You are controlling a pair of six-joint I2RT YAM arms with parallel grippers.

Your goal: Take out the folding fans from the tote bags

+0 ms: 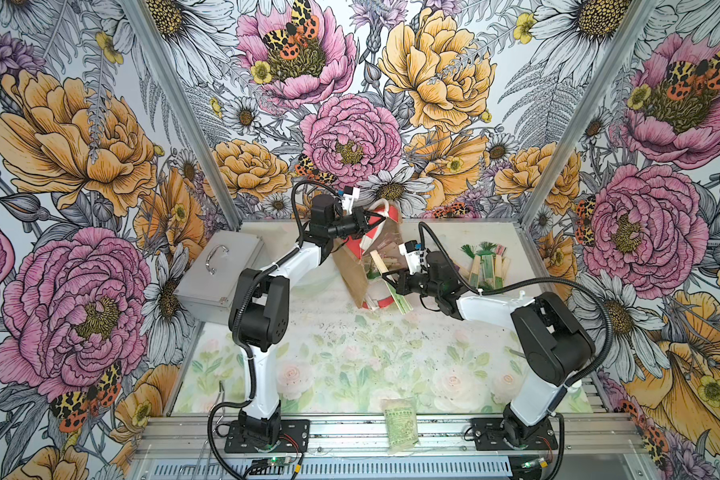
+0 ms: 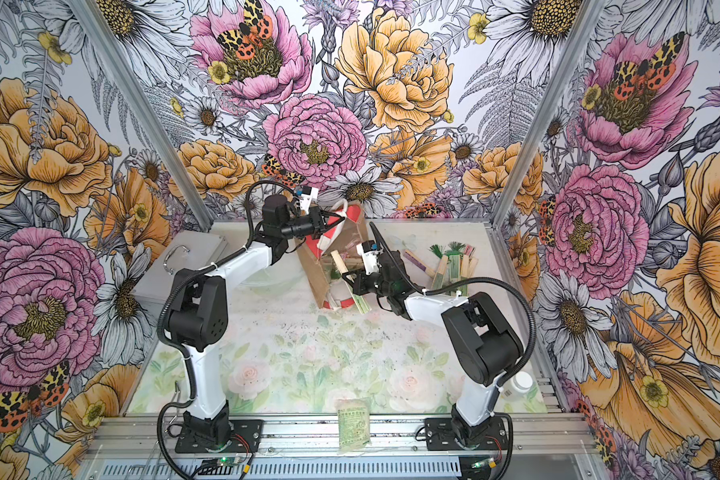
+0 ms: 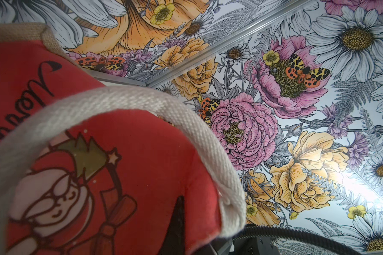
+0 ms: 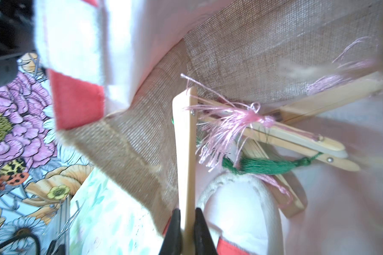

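The tote bag [image 3: 157, 148], red with a Santa print, burlap sides and white rope handles, leans open at the back middle of the table. At its upper rim, my left gripper [image 1: 382, 217] is shut on the red cloth; one dark finger [image 3: 176, 227] shows against it, the other is hidden. My right gripper is shut on a pale wooden folding fan [image 4: 185, 157], which stands up from its fingers at the bag's mouth. Behind it, inside the bag, lie several more folding fans [image 4: 302, 138] with pink tassels [image 4: 225, 127] and a green tassel [image 4: 272, 165].
Several folding fans [image 1: 488, 272] with green tassels lie on the table at the back right. A grey metal box [image 1: 216, 268] stands at the left. A paper packet [image 1: 401, 424] lies at the front edge, and a white bottle [image 2: 521, 382] is at the right. The table's front half is otherwise clear.
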